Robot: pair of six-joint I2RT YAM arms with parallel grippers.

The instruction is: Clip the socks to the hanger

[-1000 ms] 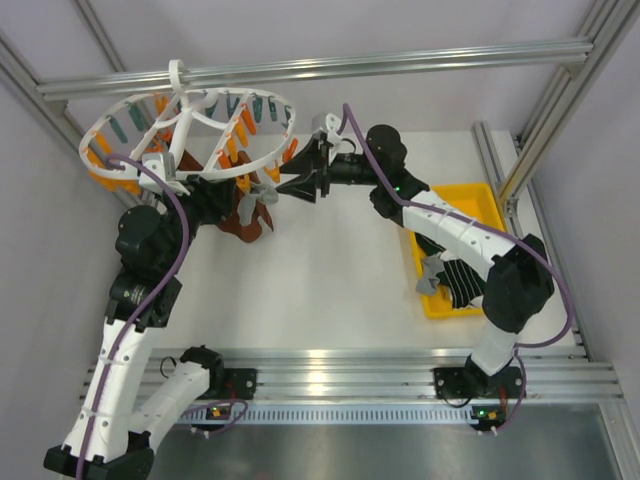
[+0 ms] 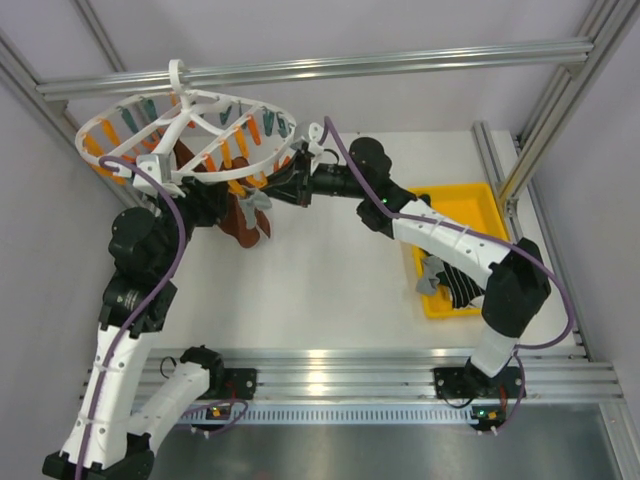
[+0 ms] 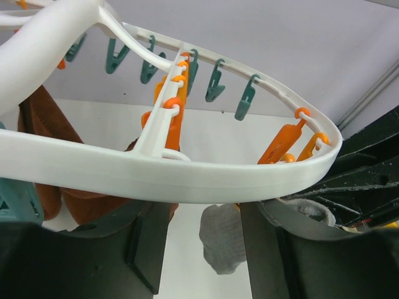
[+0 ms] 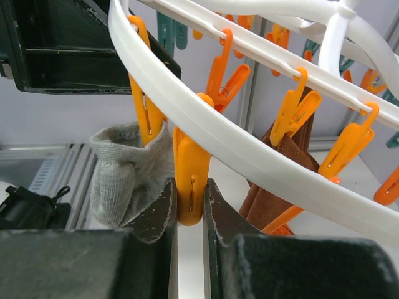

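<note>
The white round hanger carries orange and teal clips along its rim and spokes. A grey sock hangs from an orange clip at the rim, its opening crumpled around the clip's lower end. My right gripper is shut on the neighbouring orange clip, which hangs to the right of the sock in the right wrist view. My left gripper stands open below the rim; beyond its fingers the grey sock shows, partly covered by one finger. Brown socks hang from other clips farther along.
A yellow bin with several grey, striped and dark socks stands on the right. Both arms crowd the hanger's front rim, close to each other. Bare white table lies below. A metal bar runs above.
My right gripper has moved left to the rim and closed on a clip. The hanger has shifted slightly left, and my left gripper has moved slightly with it.
</note>
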